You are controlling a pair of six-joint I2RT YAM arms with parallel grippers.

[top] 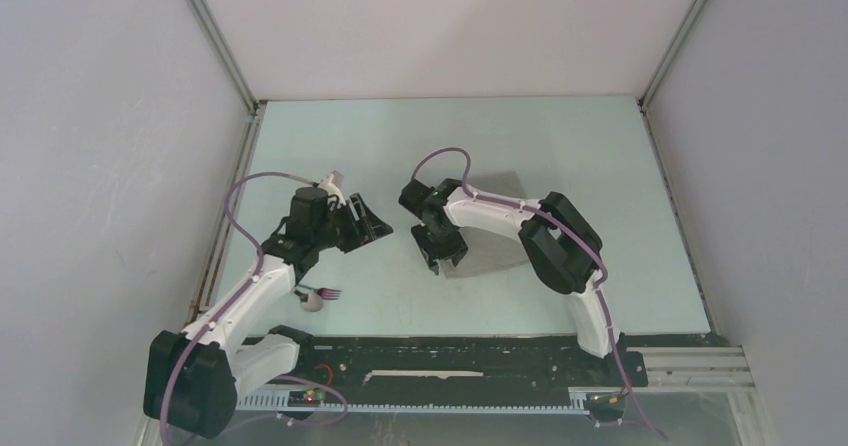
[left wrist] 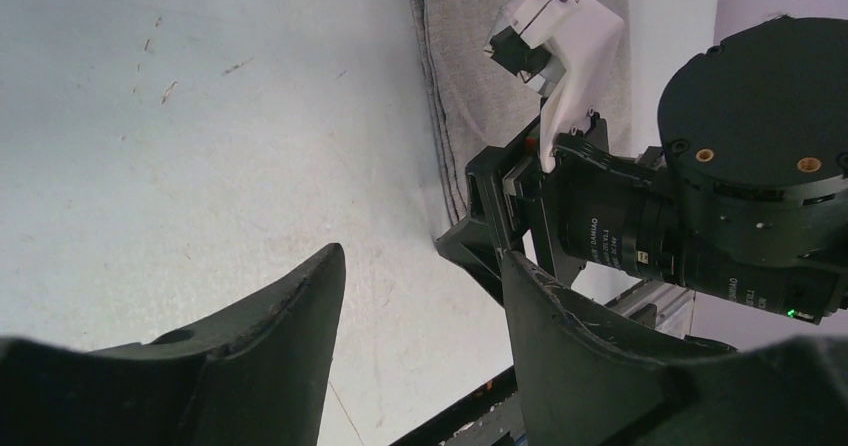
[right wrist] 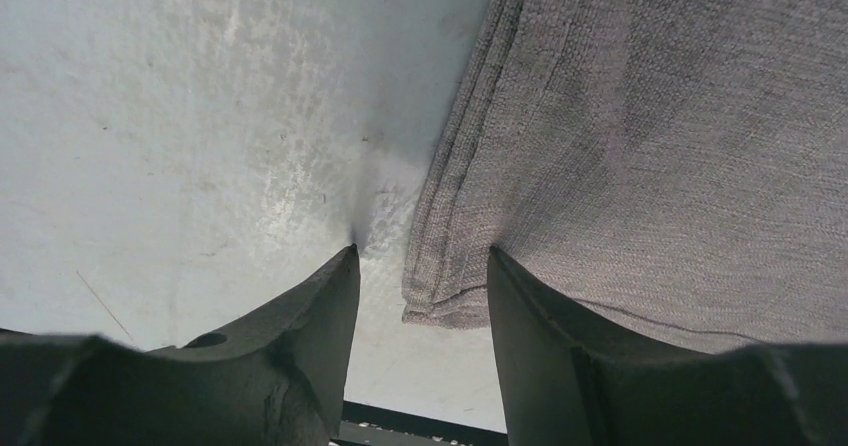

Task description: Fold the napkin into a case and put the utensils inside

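The grey-brown napkin (top: 492, 251) lies right of the table's middle, partly under my right arm. In the right wrist view its layered left edge and near-left corner (right wrist: 440, 276) lie flat. My right gripper (top: 445, 265) is open just above that corner, with a finger either side of the edge, holding nothing. Left of the napkin, over bare table, my left gripper is part open and empty. A fork with a purple handle (top: 326, 292) and a spoon (top: 311, 302) lie at the table's near left, their handles partly behind the left arm.
The table (top: 390, 296) is bare between the utensils and the napkin. Its back and right side are clear. A dark rail (top: 520, 353) runs along the near edge, and walls stand at both sides.
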